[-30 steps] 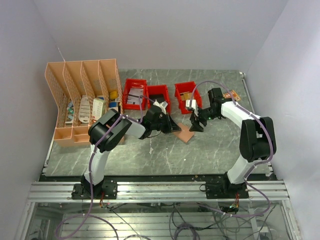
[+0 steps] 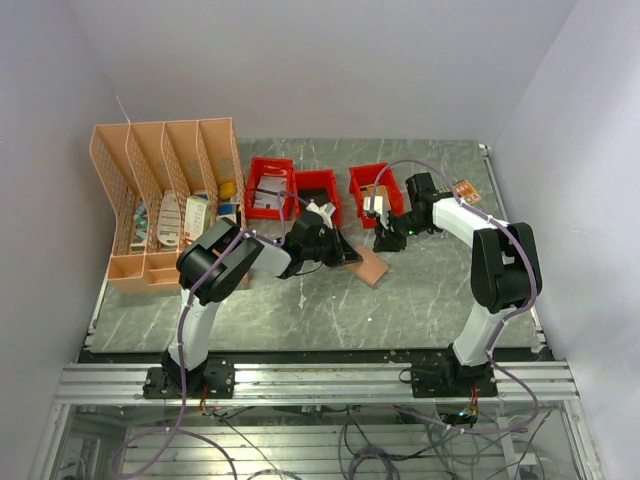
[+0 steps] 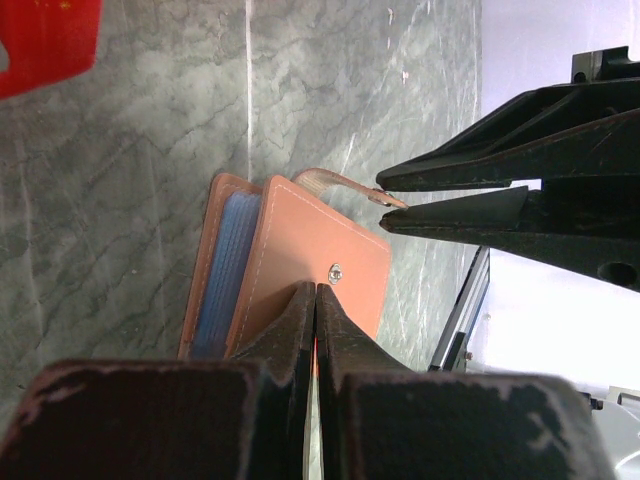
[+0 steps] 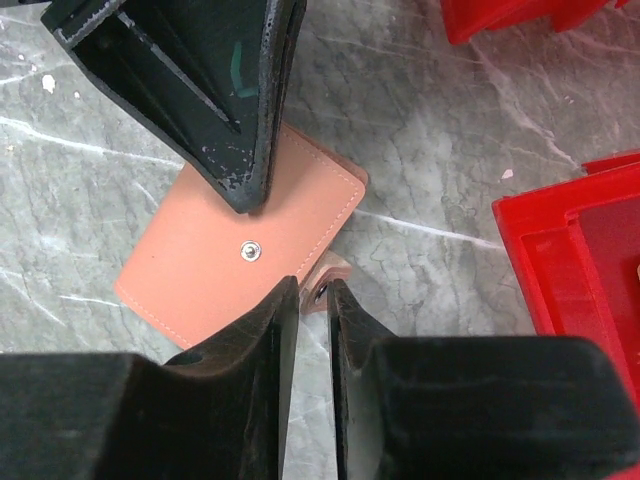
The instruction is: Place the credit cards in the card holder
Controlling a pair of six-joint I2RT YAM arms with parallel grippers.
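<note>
The peach leather card holder (image 2: 367, 266) lies on the marble mat near the middle, its blue card slot (image 3: 228, 270) showing in the left wrist view. My left gripper is shut on the card holder, pressing at its edge. My right gripper is at the holder's small strap tab; in the left wrist view its fingertips sit close around that raised strap, part open or nearly shut.
Three red bins (image 2: 271, 165) stand behind the work spot, one at the right wrist view's edge (image 4: 540, 230). A peach divided organiser (image 2: 127, 266) fills the left. The front of the mat is clear.
The right arm has shifted slightly up and back over the last second, staying by the strap. The left arm has not visibly moved.
</note>
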